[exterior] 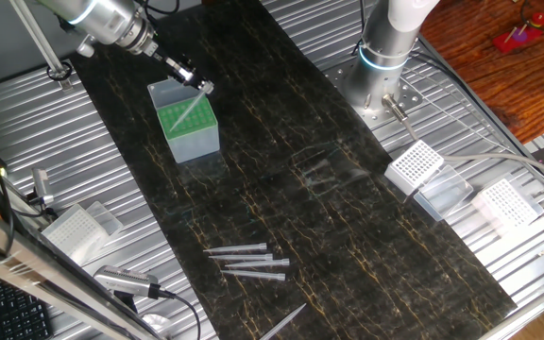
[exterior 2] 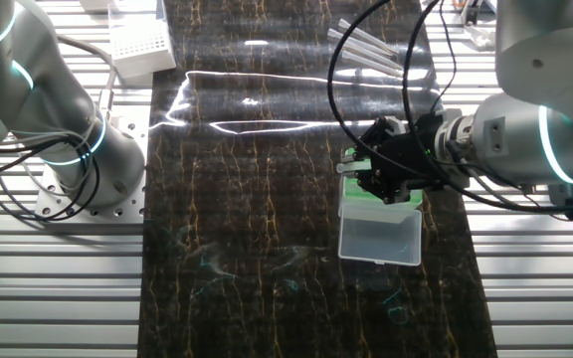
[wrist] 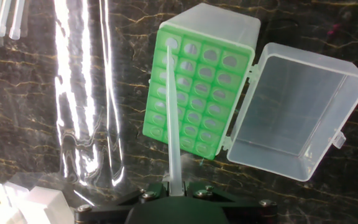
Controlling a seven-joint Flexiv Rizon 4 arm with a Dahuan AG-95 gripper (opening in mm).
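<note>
My gripper is shut on the wide end of a translucent pipette tip (wrist: 173,124). In the wrist view the tip's narrow end points away from me and overlaps a corner hole of the green rack (wrist: 199,94); whether it enters the hole cannot be told. The rack tops a clear box (exterior: 195,144) whose lid (wrist: 294,112) is hinged open. From exterior view 1, the gripper (exterior: 200,85) hangs over the box's lid side with the tip slanting across the green top. The box (exterior 2: 381,205) is partly hidden by the gripper (exterior 2: 358,167) in exterior view 2.
Several loose pipette tips (exterior: 246,257) lie on the dark marbled mat (exterior: 253,189), and a single one (exterior: 283,322) lies near its front edge. White racks (exterior: 414,166) stand at the right beside a second arm-like column (exterior: 382,71). The mat's middle is clear.
</note>
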